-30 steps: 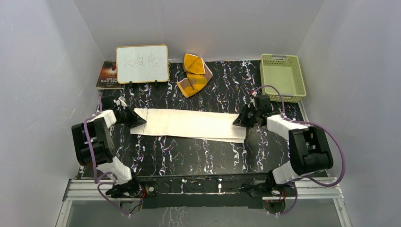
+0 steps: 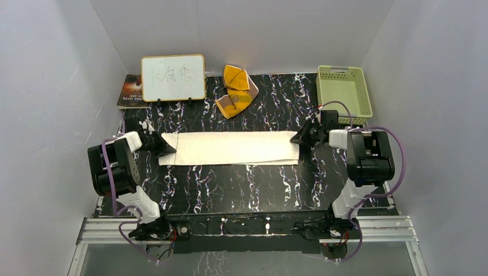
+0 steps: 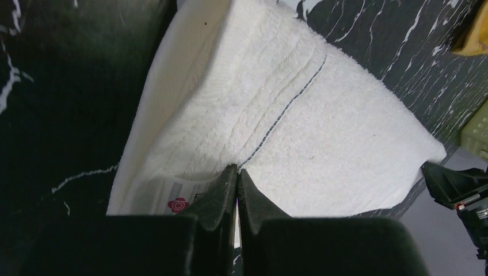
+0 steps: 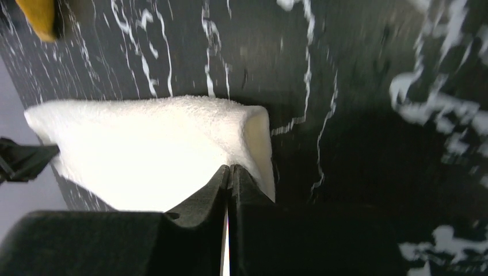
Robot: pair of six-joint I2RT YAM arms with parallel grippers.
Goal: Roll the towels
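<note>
A long white towel, folded lengthwise, lies stretched across the middle of the dark table. Near its left end my left gripper is shut, its tips against the towel beside a thin dark stripe; a label with a red flower shows close by. At the opposite end, my right gripper is likewise shut, tips touching the towel just inside its short edge. Whether any cloth is pinched between either pair of fingers cannot be made out. A yellow-brown towel lies crumpled behind the white one.
A green basket stands empty at the back right. A whiteboard and a dark book occupy the back left. Bare table lies in front of the white towel.
The right gripper has shifted backward and slightly right, and the towel's right end lies farther back. The towel, slanted before, now runs nearly level. The left end moved slightly forward.
</note>
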